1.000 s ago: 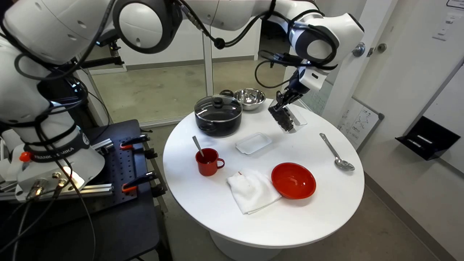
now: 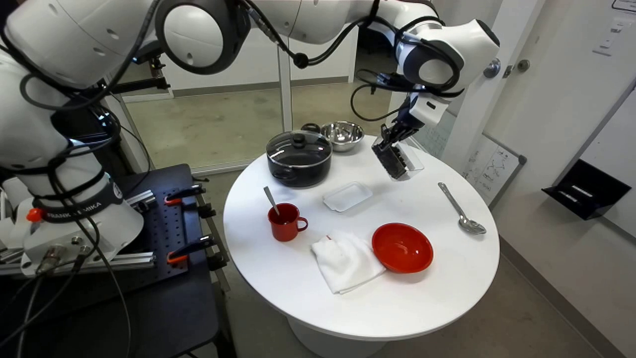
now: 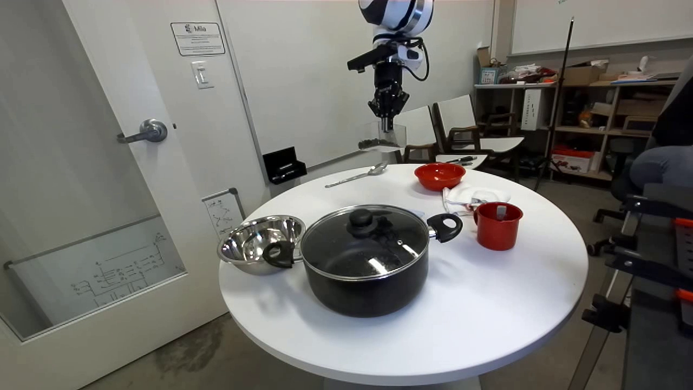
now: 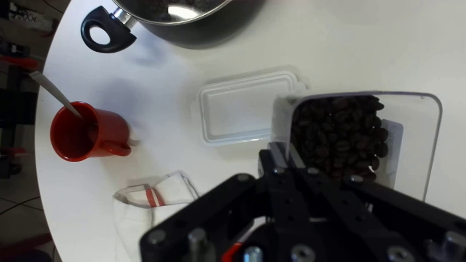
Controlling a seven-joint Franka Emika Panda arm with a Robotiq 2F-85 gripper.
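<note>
Above the far right part of the table, a clear plastic container [image 4: 413, 153] of dark beans [image 4: 338, 135] hangs in the air. My gripper is shut on the container's thin side wall, one finger on each side of it. Exterior view 2 shows the beans [image 3: 378, 143] lying along the container's bottom. Below and to the left in the wrist view, a translucent white lid or tray [image 4: 240, 107] lies empty on the table. A red bowl [image 2: 402, 247], also empty, sits nearer the front, apart from the container.
A lidded black pot [image 2: 299, 160] and a steel bowl [image 2: 343, 136] stand at the back. On the left is a red mug [image 2: 284, 224] holding a spoon. A white cloth [image 2: 347, 261] touches the red bowl's side. The large spoon [image 2: 459, 209] lies at the right.
The gripper and container have shifted slightly to the right in exterior view 1, and the container's angle differs a little. Objects on the table have stayed put.
</note>
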